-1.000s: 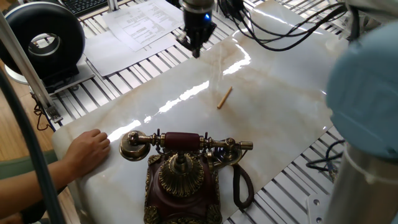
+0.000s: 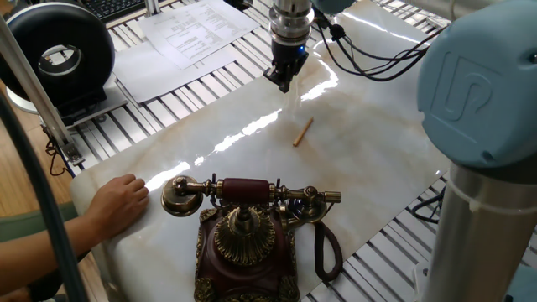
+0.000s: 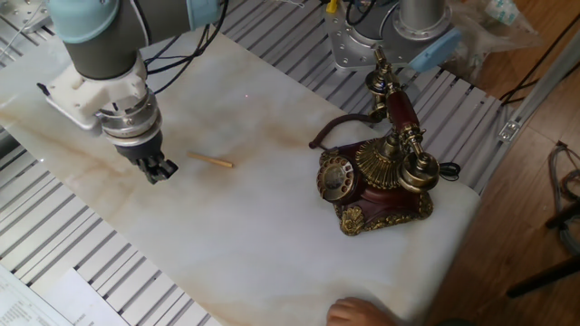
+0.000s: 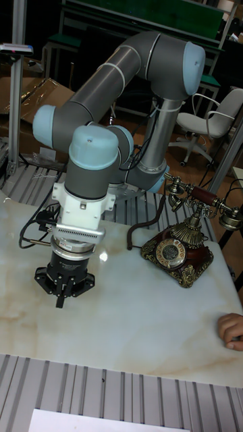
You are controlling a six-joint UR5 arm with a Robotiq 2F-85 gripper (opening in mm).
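Observation:
My gripper (image 2: 286,85) hangs above the marbled table top, its fingertips together and nothing visible between them. A short, thin wooden stick (image 2: 303,132) lies on the table; in the second exterior view the gripper (image 3: 159,172) is to the left of this stick (image 3: 210,159), apart from it. From the third exterior view, the gripper (image 4: 62,296) points down at the left, and the stick cannot be made out. An ornate dark red and brass telephone (image 3: 376,167) stands on the table, with its handset (image 2: 246,190) resting across the cradle.
A person's hand (image 2: 121,204) rests at the table edge beside the telephone (image 2: 245,243). Papers (image 2: 189,38) and a black ring-shaped device (image 2: 88,50) lie beyond the table top (image 2: 369,126). Around the stick the surface is clear. The telephone's cord (image 2: 328,253) loops beside it.
In the first exterior view my gripper has moved right and slightly down, nearer the stick. The arm's blue joint has shifted left. Stick, telephone and hand have stayed put.

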